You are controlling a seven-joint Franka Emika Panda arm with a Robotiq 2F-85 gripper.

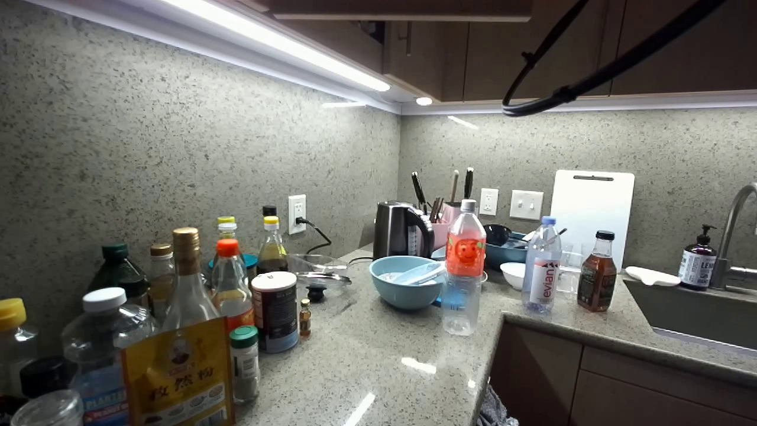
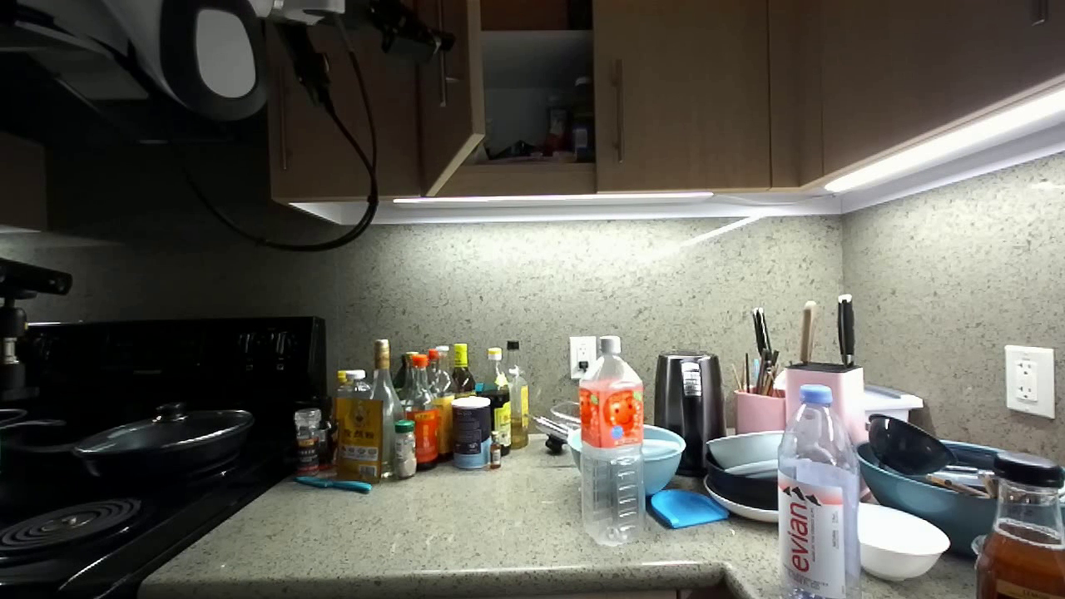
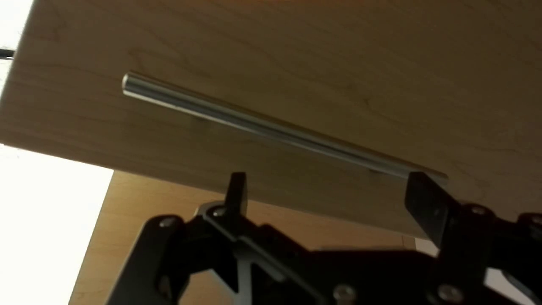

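A wooden cabinet door (image 3: 305,61) with a long metal bar handle (image 3: 264,124) fills most of the wrist view. In exterior view 2 that door (image 2: 451,110) stands ajar, the cabinet's dark shelves showing beside it. My gripper has its two black fingers wide apart and nothing between them. One finger (image 3: 424,203) overlaps the handle's right end in the image; whether it touches cannot be told. At the top of exterior view 2 the gripper (image 2: 439,42) appears dark, close to the door's handle.
Below, the counter (image 2: 439,529) carries several sauce bottles, a tall red-labelled bottle (image 2: 613,429), an evian bottle (image 2: 816,499) and a blue bowl (image 2: 661,457). A black cable (image 2: 371,190) hangs from the arm. The counter's middle front is clear.
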